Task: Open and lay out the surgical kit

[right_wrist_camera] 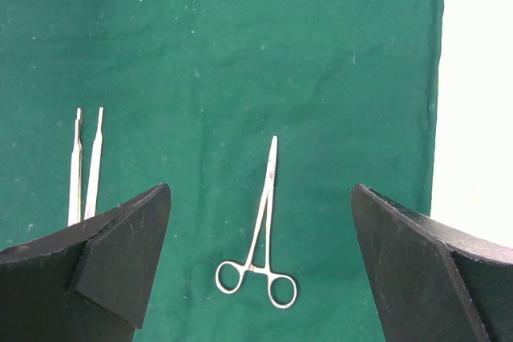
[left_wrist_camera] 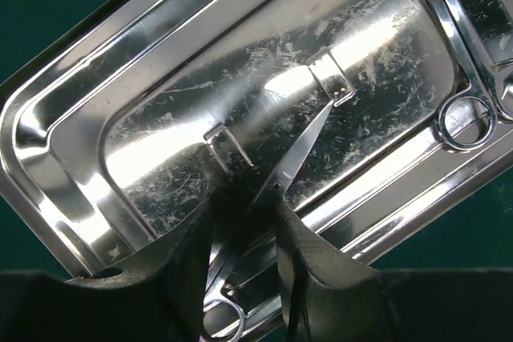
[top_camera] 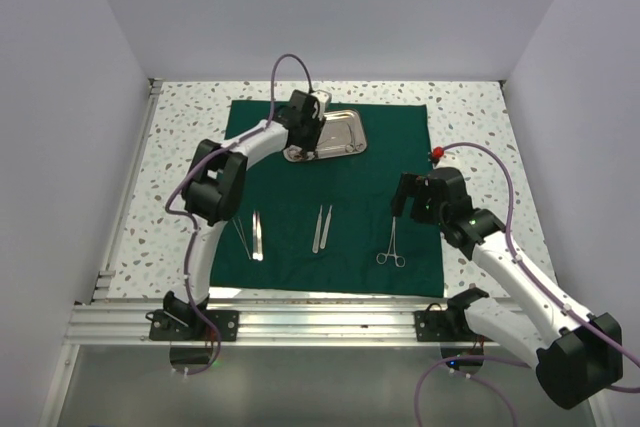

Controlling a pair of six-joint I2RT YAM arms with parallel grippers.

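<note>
In the left wrist view a steel tray (left_wrist_camera: pixel 144 150) holds scissors (left_wrist_camera: pixel 296 150) at its lower side and another ringed instrument (left_wrist_camera: pixel 453 50) at the right. My left gripper is part open directly over the scissors; whether it touches them I cannot tell. My right gripper is open above the green cloth (right_wrist_camera: pixel 353 54), with a clamp (right_wrist_camera: pixel 269 190) lying below between its fingers' outlines. Two slim instruments (top_camera: pixel 321 230) lie mid-cloth, and more (top_camera: pixel 257 235) lie on the left.
The speckled table (top_camera: pixel 160 187) borders the cloth. The cloth's area right of the tray and the middle band below it are clear.
</note>
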